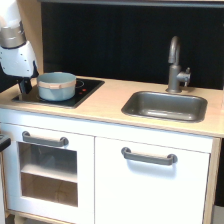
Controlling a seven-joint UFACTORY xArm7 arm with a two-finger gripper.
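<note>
A grey-blue pot (57, 89) stands upright on the black stovetop (93, 89) at the left of the toy kitchen's counter. At the far left, my white arm reaches down with its dark gripper (26, 90) beside the pot's left side. Small and dark against the stove, the fingers do not show clearly whether they are apart or together. Whether they touch the pot's rim or side cannot be made out either.
To the right lies an empty grey sink (165, 105) with a tall dark faucet (177, 65) behind it. Bare wooden counter (108, 105) lies between stove and sink. Below are two white doors with grey handles (150, 157), both shut.
</note>
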